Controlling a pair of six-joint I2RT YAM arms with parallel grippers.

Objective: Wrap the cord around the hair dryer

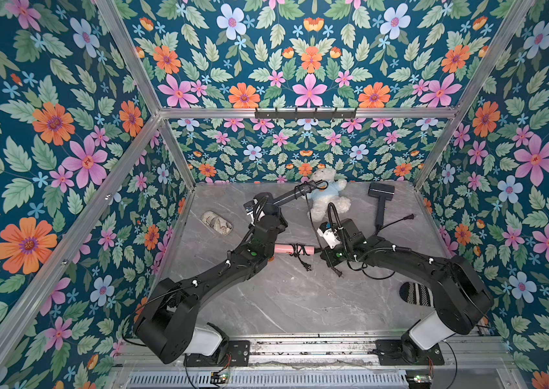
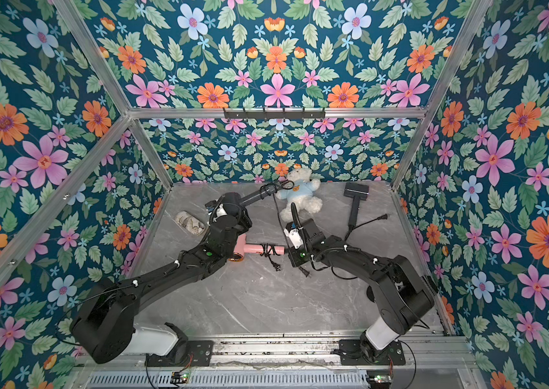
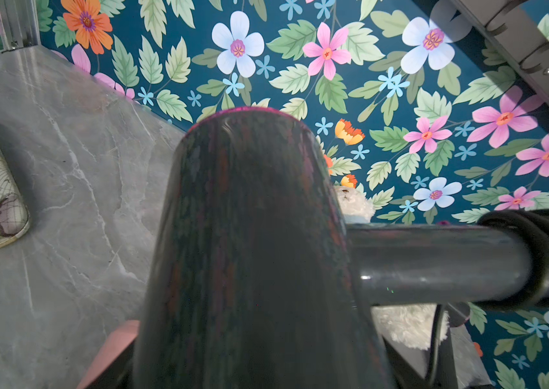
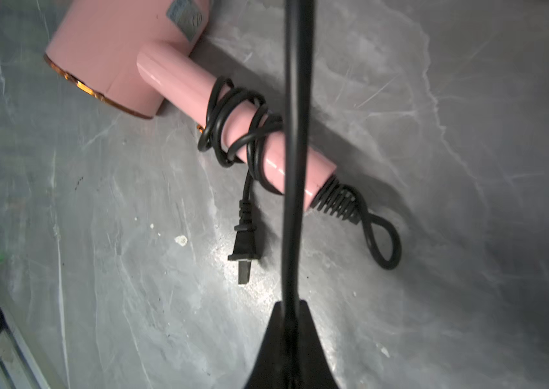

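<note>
My left gripper (image 1: pixel 265 210) is shut on a black hair dryer (image 3: pixel 255 246), held in the air above the left middle of the table. The dryer fills the middle of the left wrist view and hides my fingers. Several turns of black cord (image 3: pixel 546 259) lie around its handle (image 3: pixel 436 262), which points right. From the handle the cord (image 4: pixel 297 129) runs down, fairly straight, to my right gripper. That gripper is shut on the cord, which passes between its fingertips. Below it hangs the plug end (image 1: pixel 338 273).
On the table under the arms lies a pink hair dryer (image 4: pixel 170 71), cord wound on its handle. A teddy bear (image 1: pixel 331 192) sits at the back, with another black dryer (image 1: pixel 381 201) to its right. A patterned slipper (image 1: pixel 216 223) is left; a striped item (image 1: pixel 417 294) is front right.
</note>
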